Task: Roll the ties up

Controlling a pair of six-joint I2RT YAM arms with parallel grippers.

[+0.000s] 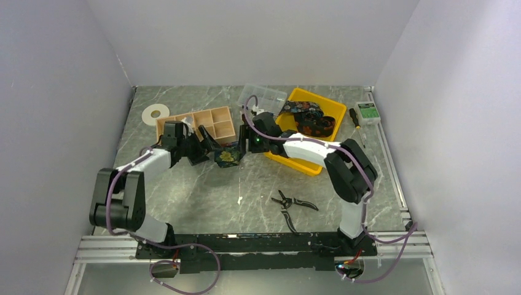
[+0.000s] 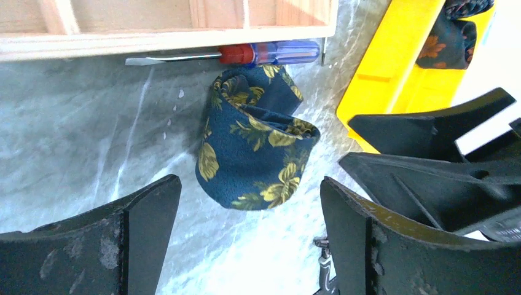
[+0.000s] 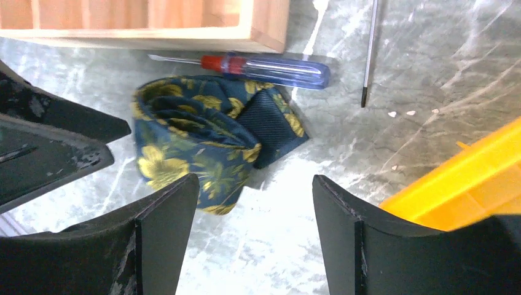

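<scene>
A dark blue tie with yellow flowers (image 1: 227, 156) lies on the table between my two grippers. In the left wrist view the tie (image 2: 252, 166) is loosely folded over itself, with a curled upper edge. One flat dark flap of the tie (image 3: 269, 126) pokes out at its right side in the right wrist view. My left gripper (image 1: 210, 145) stands open on the tie's left, its fingers (image 2: 147, 224) apart with no cloth clamped. To the right of the tie, my right gripper (image 1: 244, 140) is open too, its fingers (image 3: 169, 215) clear of the cloth.
Just behind the tie sit a wooden compartment box (image 1: 222, 115) and a screwdriver (image 2: 285, 53). A yellow tray (image 1: 335, 106) holding other dark floral ties (image 1: 314, 126) stands at the right. Pruning shears (image 1: 285, 203) lie in front; the front left table is clear.
</scene>
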